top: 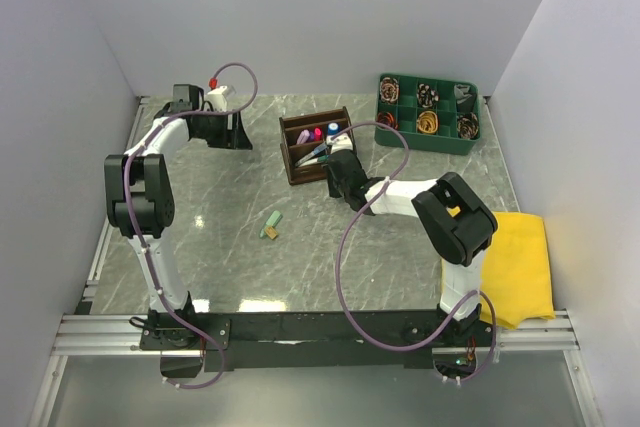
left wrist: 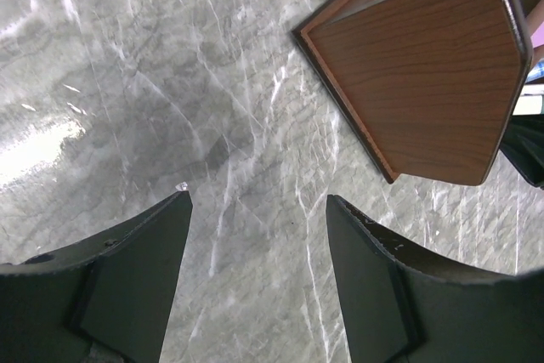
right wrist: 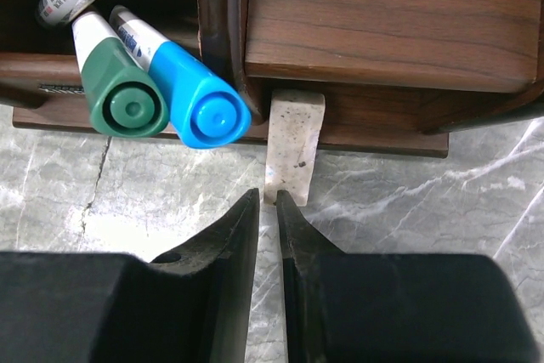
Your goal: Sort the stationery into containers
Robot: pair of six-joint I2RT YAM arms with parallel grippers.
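Note:
A brown wooden organizer (top: 312, 121) holds several pens and markers. In the right wrist view, a green marker (right wrist: 127, 104) and a blue marker (right wrist: 204, 112) lie in it, beside an upright-looking pale rectangular block (right wrist: 291, 142) at its front. My right gripper is at that block's near end, fingertips narrowly apart; whether they touch it is unclear. My left gripper stands open over bare table, left of the organizer (left wrist: 408, 82). A mint-green item (top: 271, 222) and a small tan item (top: 271, 233) lie mid-table.
A green compartment box (top: 425, 140) with coiled bands stands at the back right. A yellow cloth (top: 515, 262) lies at the right front. The table's left and front middle are mostly clear.

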